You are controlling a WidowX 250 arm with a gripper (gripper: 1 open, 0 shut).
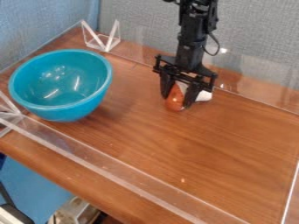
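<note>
My black gripper [180,86] reaches down from the top centre to the wooden table. Its fingers are closed around an orange and white object [176,101] resting low at the table surface, partly hidden behind the fingers. A white part of it or beside it shows to the right of the fingers. A turquoise bowl [61,77] sits to the left, apart from the gripper.
Clear plastic edging runs along the back and front left of the table. White lattice pieces [101,33] stand at the back left. The middle and right of the tabletop are bare.
</note>
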